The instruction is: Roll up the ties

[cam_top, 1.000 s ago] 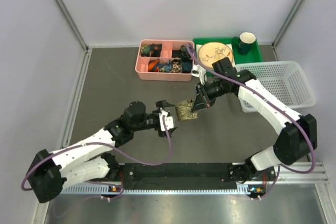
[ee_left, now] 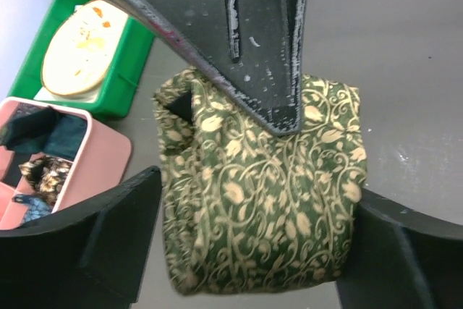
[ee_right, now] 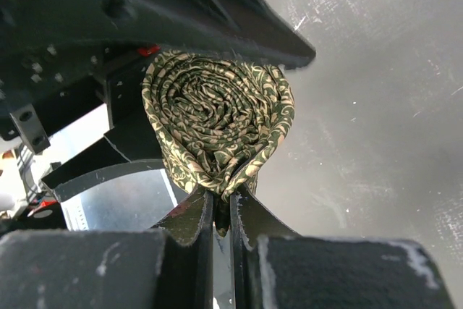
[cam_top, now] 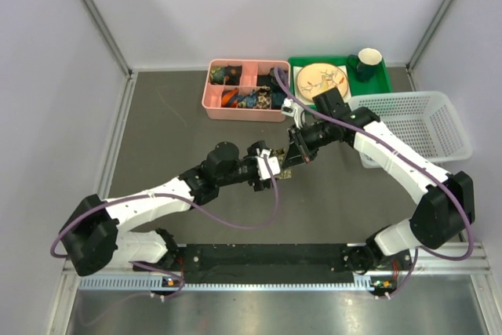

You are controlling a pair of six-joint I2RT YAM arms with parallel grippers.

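A rolled green tie with cream floral pattern is held above the table near its centre; its coiled end [ee_right: 210, 113] shows in the right wrist view. My right gripper [cam_top: 294, 154] is shut on it, pinching the fabric below the coil. My left gripper [cam_top: 264, 164] surrounds the roll from the left, its fingers part open on either side; whether both touch the fabric is unclear.
A pink divided box [cam_top: 245, 114] with rolled ties stands at the back, beside a green tray [cam_top: 372, 84] with a plate and mug. A white perforated basket [cam_top: 416, 131] is at the right. The table's left side is clear.
My left gripper has moved right and toward the back, from beside the roll to around it. My right gripper still holds the tie and has shifted only slightly.
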